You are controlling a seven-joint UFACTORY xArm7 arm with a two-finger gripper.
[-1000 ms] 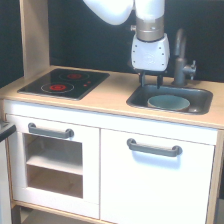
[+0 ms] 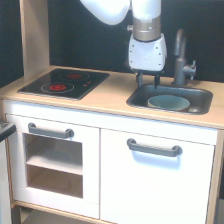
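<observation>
A greyish-green round dish [image 2: 168, 103] lies in the dark sink [image 2: 137, 100] on the right of the toy kitchen's counter. Above the sink's back left part, my gripper [image 2: 148, 79] points downward, clear of the dish. Its two dark fingers stand apart with nothing visible between them, so it looks open.
A dark faucet [image 2: 181, 62] rises behind the sink, close to my gripper's right side. The black stovetop [image 2: 65, 83] is empty on the left. Bare wooden counter [image 2: 112, 94] lies between stove and sink. Below are an open-fronted oven compartment [image 2: 55, 168] and a white cabinet door [image 2: 155, 185].
My gripper has shifted slightly to the left. The dish and the rest of the kitchen look the same.
</observation>
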